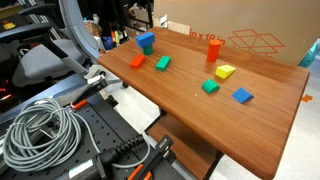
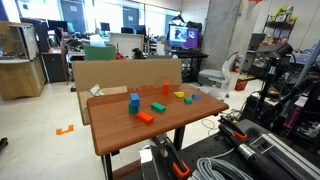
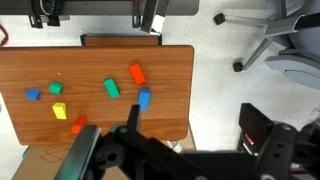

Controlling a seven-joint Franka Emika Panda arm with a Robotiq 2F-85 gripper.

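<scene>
A blue block [image 1: 145,37] rests on top of a green block [image 1: 147,49] at the table's far left end in exterior view 1. Near it lie a red block [image 1: 136,62] and another green block [image 1: 162,62]. Farther right stand a red piece [image 1: 213,50], a yellow block [image 1: 225,72], a third green block [image 1: 210,87] and a second blue block [image 1: 242,95]. From high above the table, the wrist view shows my gripper open, its fingers wide apart and nothing between them. The stacked blue block [image 3: 144,98] appears close to the left finger in that view, well below it.
The brown table [image 1: 180,100] has plenty of bare surface around the blocks. A cardboard panel [image 2: 125,73] stands along one side. Coiled grey cable [image 1: 45,137] lies beside the robot's base. An office chair [image 2: 218,73] stands beyond the table.
</scene>
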